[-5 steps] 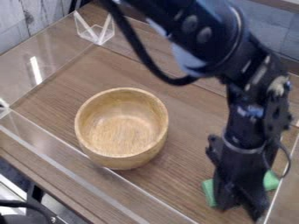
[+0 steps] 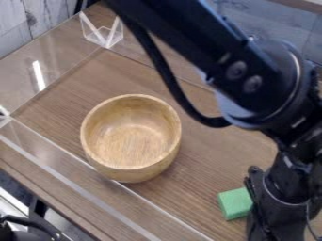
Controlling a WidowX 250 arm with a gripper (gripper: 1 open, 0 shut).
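My black gripper (image 2: pixel 277 202) is low at the right edge of the view, beside a green block (image 2: pixel 233 202) on the wooden table (image 2: pixel 94 80). The block's right part is hidden behind the gripper. The fingertips are mostly out of sight, and the frame does not show whether they are open or shut. A round wooden bowl (image 2: pixel 131 136) stands left of the block and gripper, apart from both.
A clear plastic object (image 2: pixel 104 30) stands at the back left. The table's left and middle around the bowl are mostly free. The arm covers much of the right side.
The arm has shifted and turned toward the right. The green that showed right of the gripper a second ago is no longer visible; the block's left part still shows.
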